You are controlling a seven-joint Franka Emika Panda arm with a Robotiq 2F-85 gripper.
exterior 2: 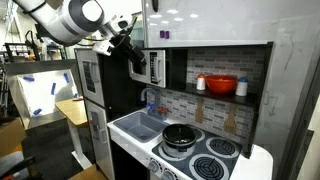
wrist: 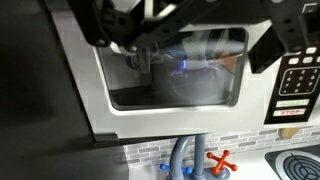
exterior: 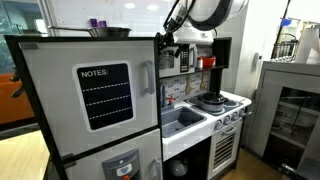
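A silver toy microwave (wrist: 112,122) with a dark window (wrist: 200,85) fills much of the wrist view, its buttons on the right and its door closed. My gripper is in front of it, with dark, blurred fingers (wrist: 275,45) on either side of a gap. They look open, and no object shows between them. Exterior view 2 has the gripper (exterior 2: 133,55) just left of the microwave (exterior 2: 151,67), at about its height. Whether the fingers touch the door cannot be told.
Below the microwave are a sink (exterior 2: 145,125) and blue tap (exterior 2: 151,99). A black pot (exterior 2: 180,136) stands on the stove (exterior 2: 208,166). A red bowl (exterior 2: 221,85) sits on the shelf. The tall fridge (exterior: 100,90) rises close on the left.
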